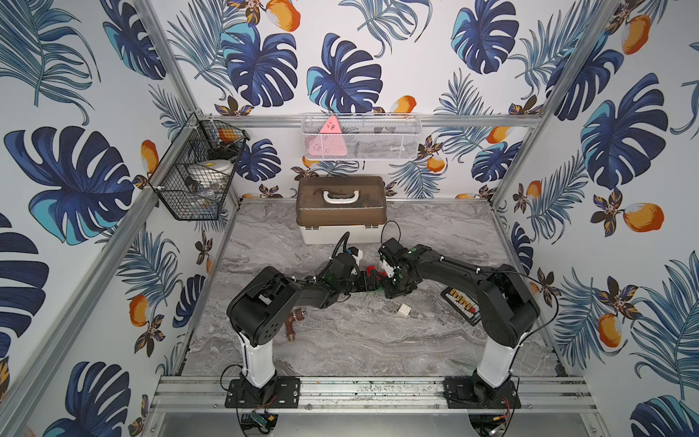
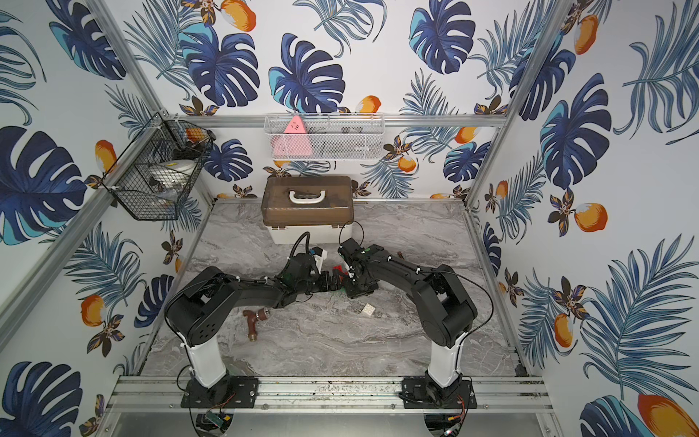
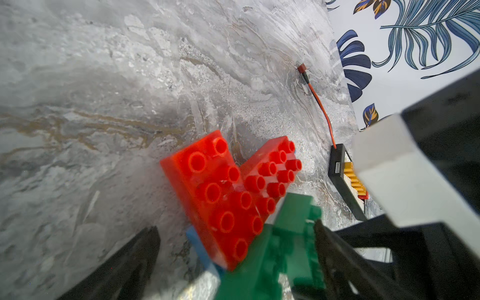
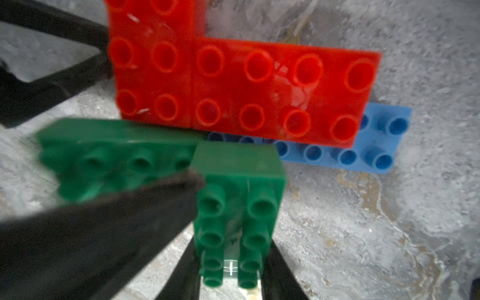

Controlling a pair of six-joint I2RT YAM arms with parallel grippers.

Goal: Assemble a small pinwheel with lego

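Note:
My two grippers meet over the bricks at mid-table. In the right wrist view, two joined red pieces form an L above a blue strip. Below them, one green brick lies sideways, and another green brick is held studs-up in my right gripper, shut on it. In the left wrist view, my left gripper stands open around the red and green pieces, fingers either side, apparently not gripping them.
A brown-lidded toolbox stands behind the arms. A brown tool lies at left, a small pale block in front, and a black case at right. The front of the table is mostly clear.

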